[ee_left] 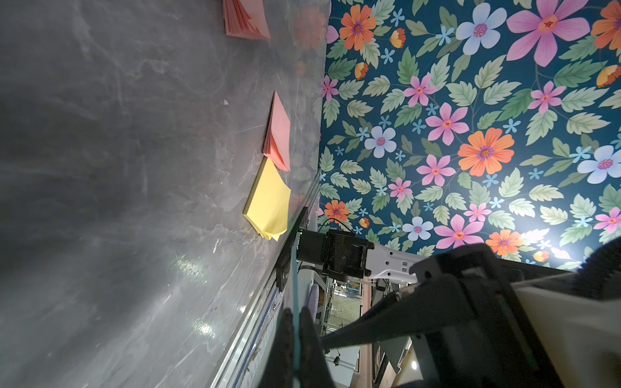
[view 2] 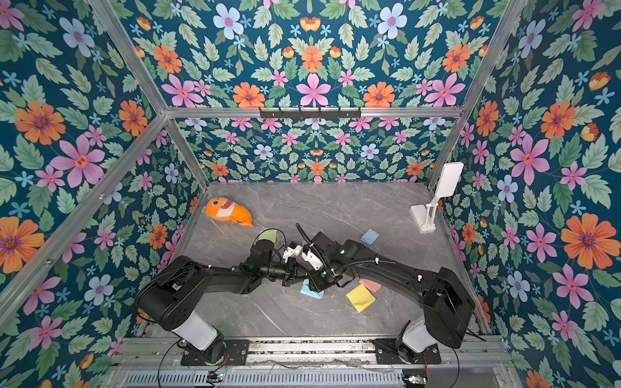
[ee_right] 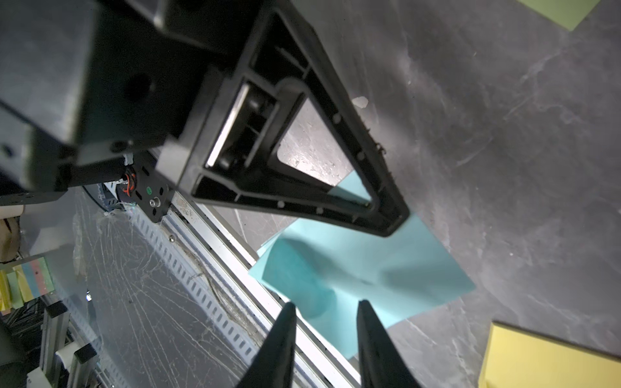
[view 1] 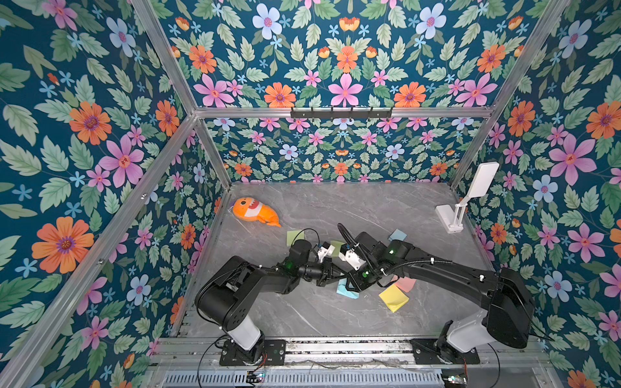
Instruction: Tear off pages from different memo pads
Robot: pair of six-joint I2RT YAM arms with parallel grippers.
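A light-blue memo pad (ee_right: 440,274) hangs in front of my right gripper, one corner of its sheet curled up. The left gripper's triangular finger (ee_right: 381,187) lies against the blue paper. In the left wrist view, the blue paper (ee_left: 295,278) shows edge-on as a thin strip pinched in the shut left gripper. My right gripper's fingertips stand apart, with the curled blue corner beyond the gap; contact cannot be judged. From above, both grippers meet over the blue paper (view 1: 347,291) and partly cover it.
A yellow pad (view 1: 393,298) and a pink pad (view 1: 405,284) lie to the right. Green notes (view 1: 295,238) and a grey-blue note (view 1: 397,235) lie farther back. An orange plush toy (view 1: 255,211) rests at back left, a white lamp (view 1: 452,218) at back right.
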